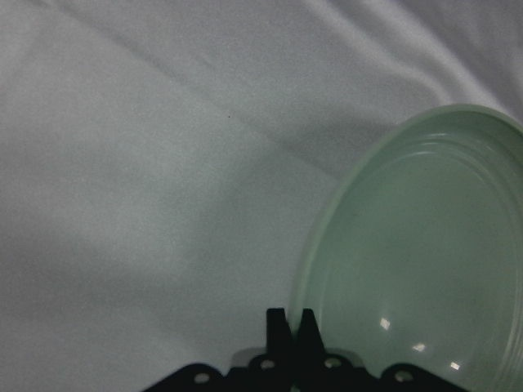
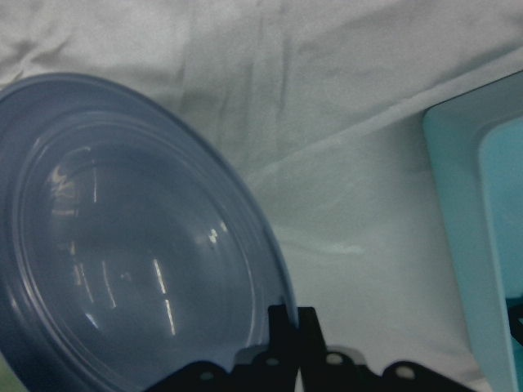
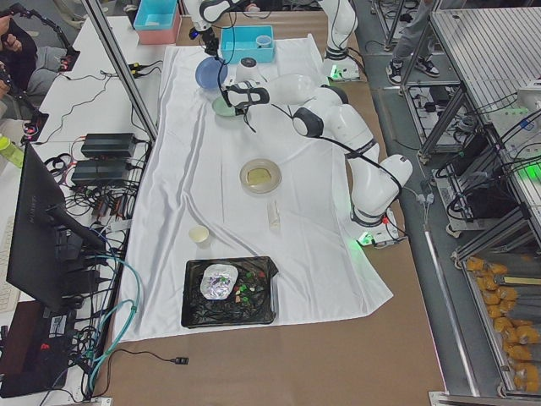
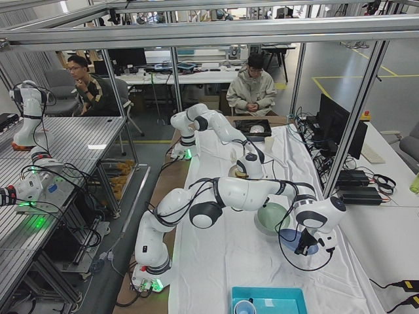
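A blue plate (image 2: 139, 237) fills the left of the right wrist view, and my right gripper is shut on its rim. In the camera right view it is at the near right (image 4: 291, 239). A green plate (image 1: 417, 245) lies on the white cloth in the left wrist view, with my left gripper shut on its near rim. The two plates are close together at the far end of the cloth in the camera left view.
A light blue bin (image 3: 249, 55) with a cup stands beside the plates. A yellowish dish (image 3: 260, 176), a pale cup (image 3: 199, 235) and a black tray (image 3: 194, 304) stand farther along the cloth.
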